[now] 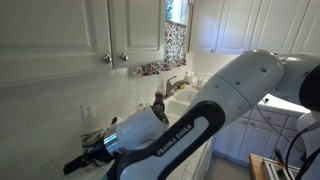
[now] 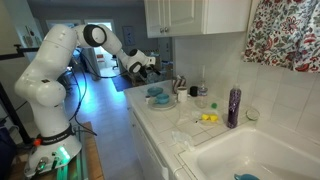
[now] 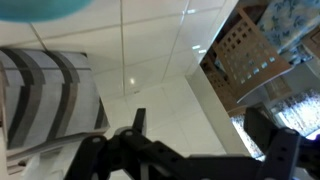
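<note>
My gripper is open, its dark fingers wide apart at the bottom of the wrist view with nothing between them. Beyond them are pale counter and cabinet surfaces. At the upper left of that view is part of a teal bowl (image 3: 40,10), off to the side of the fingers. A grey and white striped box is below it. In exterior view 2 the arm reaches out to the far end of the counter, near the small teal bowls (image 2: 157,98). The arm hides much of the counter in exterior view 1.
A dark purple bottle (image 2: 234,107) stands by the back wall, with a yellow item (image 2: 208,118) to its left. The sink (image 2: 225,160) is at the near right. Wall cabinets (image 1: 50,40) hang above the counter.
</note>
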